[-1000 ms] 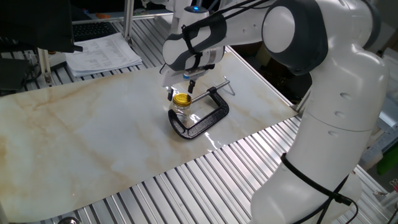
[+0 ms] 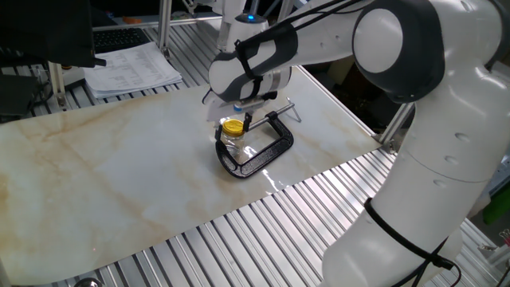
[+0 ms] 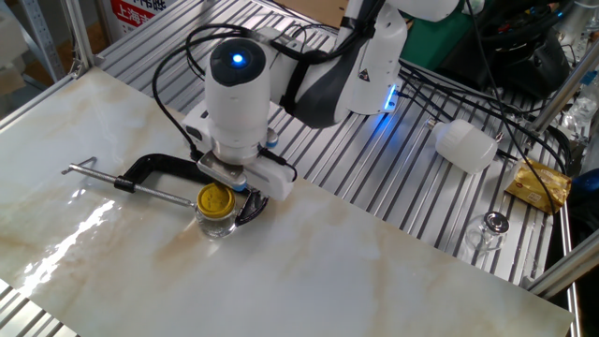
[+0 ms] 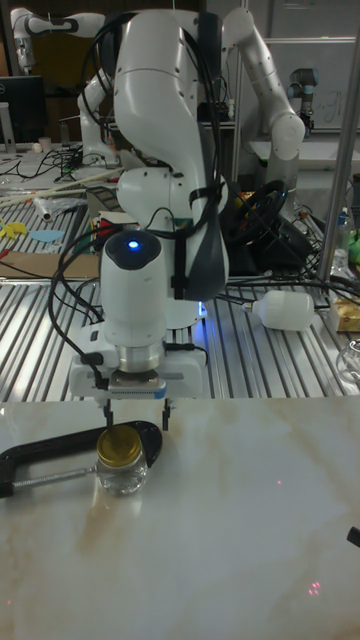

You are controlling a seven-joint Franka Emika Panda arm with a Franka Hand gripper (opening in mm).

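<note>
A clear glass jar with a yellow lid [image 2: 233, 127] stands upright on the marbled board, inside the frame of a black C-clamp [image 2: 263, 159]. The clamp's screw rod [image 3: 140, 189] reaches up to the jar's side, and its far finger is on the opposite side of the jar. Low over the jar hangs my gripper [image 4: 136, 416], open, its two dark fingers spread apart. In exterior view 1 the fingers appear on either side of the lid. From exterior view 3 they show at lid height, slightly behind the jar [image 4: 121, 475]. Whether they touch it I cannot tell.
The board [image 3: 328, 271] is bare over most of its surface. Beyond it on the slatted table are a white bulb-shaped object [image 3: 465, 146], a small glass jar [image 3: 488, 231] and a gold packet [image 3: 538, 184]. Papers [image 2: 131, 72] lie at the back left.
My gripper has come down over the jar, its fingers now lower beside the lid. The jar and clamp have stayed put.
</note>
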